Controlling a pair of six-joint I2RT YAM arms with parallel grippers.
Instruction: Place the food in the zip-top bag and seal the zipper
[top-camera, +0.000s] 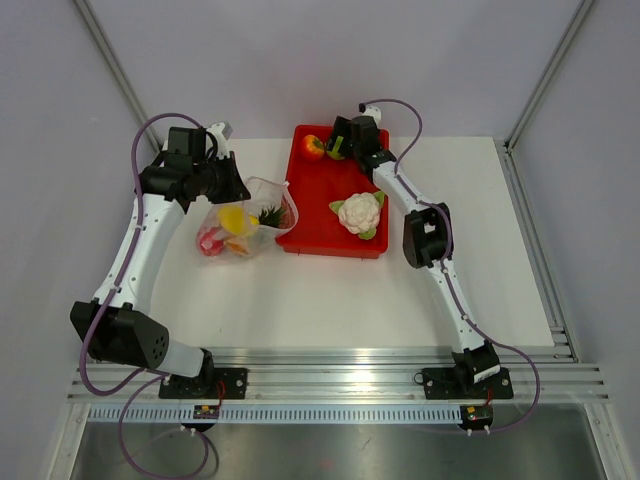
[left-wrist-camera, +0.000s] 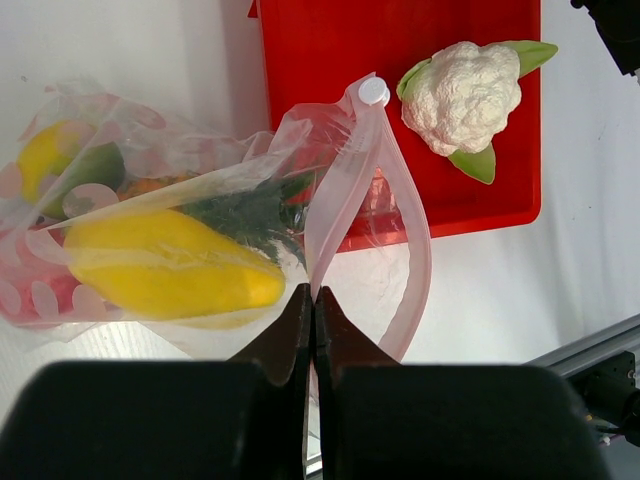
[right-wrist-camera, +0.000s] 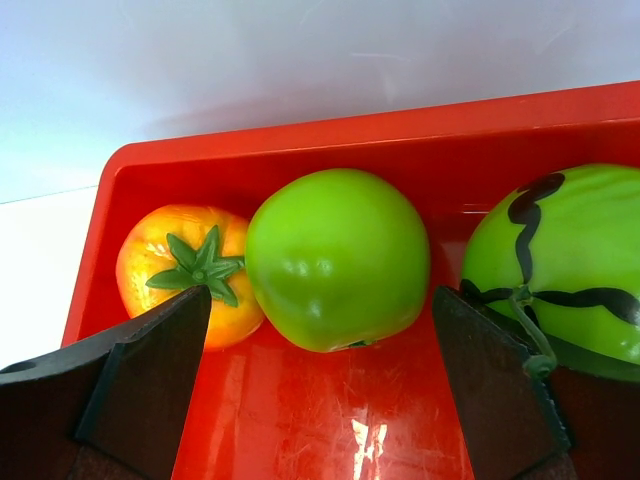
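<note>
The clear zip top bag (left-wrist-camera: 330, 190) lies left of the red tray (top-camera: 330, 215), its mouth spread toward the tray. Inside it show a yellow fruit (left-wrist-camera: 170, 262) and several other foods. My left gripper is shut on the near edge of the bag's mouth. At the tray's back, my right gripper stands open, its fingers (right-wrist-camera: 150, 380) to either side of a plain green fruit (right-wrist-camera: 338, 260). An orange tomato (right-wrist-camera: 190, 262) sits left of that fruit, and a green fruit with dark stripes (right-wrist-camera: 570, 255) right of it.
A white cauliflower (top-camera: 359, 213) with green leaves lies in the tray's front right part. The tray's back wall (right-wrist-camera: 400, 122) runs close behind the green fruits. White table (top-camera: 330, 305) is bare in front of the tray.
</note>
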